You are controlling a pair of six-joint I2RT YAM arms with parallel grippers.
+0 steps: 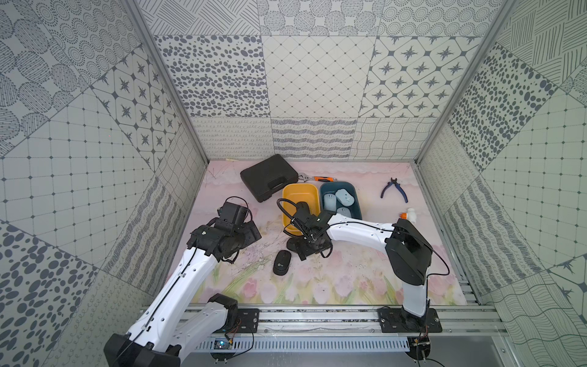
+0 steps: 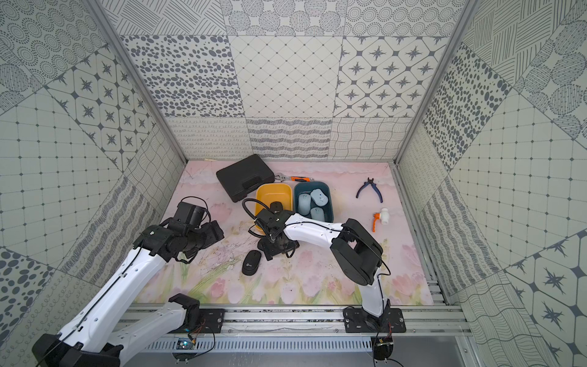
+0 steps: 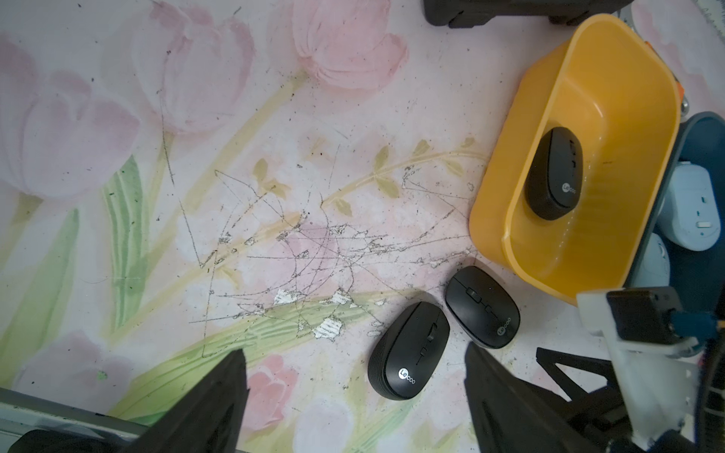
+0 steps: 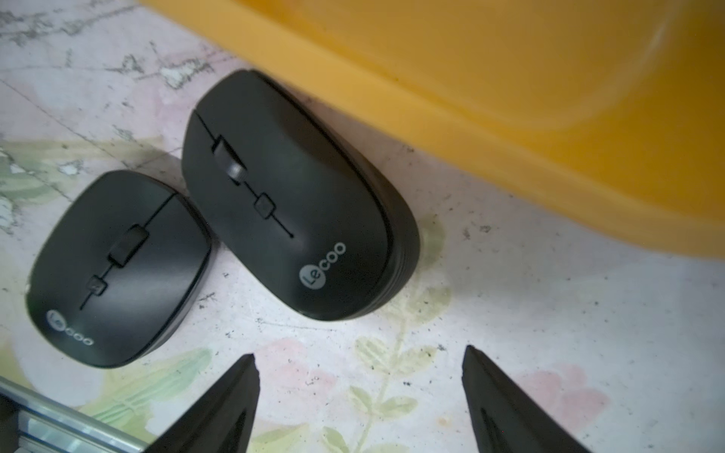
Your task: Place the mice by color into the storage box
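Two black mice lie on the table just before the yellow box point(image 3: 619, 136): one nearer the box point(image 4: 294, 196), the other point(image 4: 121, 268) beside it. A black mouse point(image 3: 553, 173) rests inside the yellow box. Light blue mice point(image 2: 304, 204) sit in the teal box point(image 2: 331, 208). My right gripper is low over the table beside the two loose mice, its fingers apart with nothing between them. My left gripper hangs higher at the left, fingers apart and empty.
A black case point(image 1: 269, 177), an orange-handled wrench point(image 1: 324, 179), pliers point(image 1: 394, 189) and a small white-and-orange item point(image 2: 384, 215) lie around the boxes. The table's left-middle is clear.
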